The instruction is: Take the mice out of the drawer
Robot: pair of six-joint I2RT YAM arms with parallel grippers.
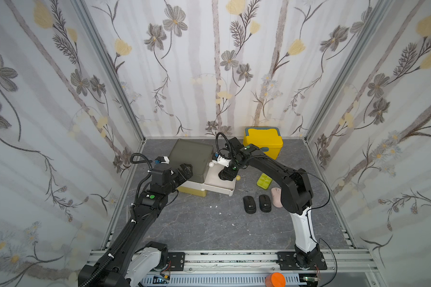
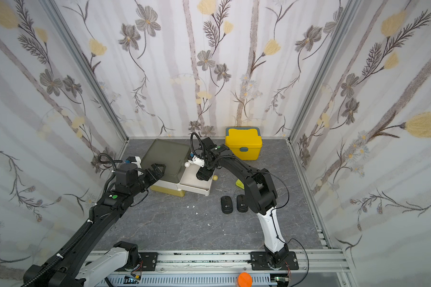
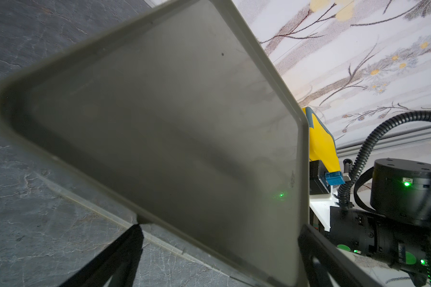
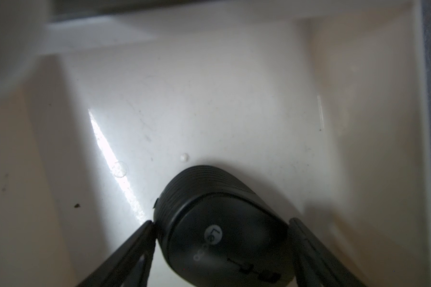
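Note:
In the right wrist view, a black mouse point(image 4: 225, 239) lies inside the white drawer point(image 4: 253, 95). My right gripper has one finger on each side of it, both close against its sides; whether they grip it cannot be told. The left gripper stands open over the front edge of the grey-green cabinet top point(image 3: 186, 129), nothing between its fingers. Outside the drawer, two black mice point(image 1: 249, 204) and a pink mouse point(image 1: 276, 196) rest on the table in the top left view.
A yellow box point(image 1: 263, 142) with a grey rim stands at the back right. Near the right arm lies a yellow-green object point(image 1: 263, 180). A small yellow knob point(image 2: 215, 177) is on the drawer's right wall. The table's front middle is mostly clear.

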